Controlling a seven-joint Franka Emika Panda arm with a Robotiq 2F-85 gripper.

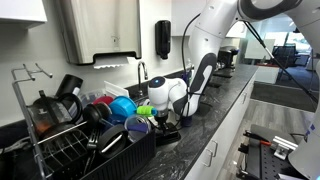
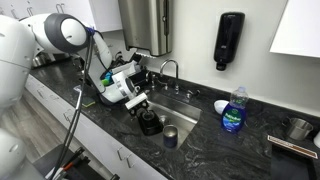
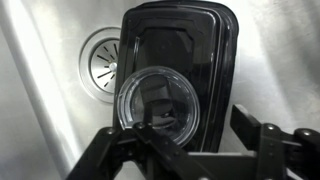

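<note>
Below my gripper, a black rectangular container [image 3: 185, 35] lies in the metal sink. A clear round cup or lid [image 3: 160, 100] sits over its near part in the wrist view. My fingers [image 3: 262, 138] stand apart at the bottom of that view, the left one close to the clear rim. Whether the rim lies between them is hard to see. In exterior view 2 the gripper [image 2: 137, 104] is just above the dark container [image 2: 150, 122], pointing down.
A drain [image 3: 100, 62] shows left of the container. Beside the sink stand a metal canister [image 2: 170, 136] and a blue bottle [image 2: 234, 112]. A full dish rack [image 1: 85, 125] is at left in exterior view 1. The dark counter [image 2: 225, 155] has free room.
</note>
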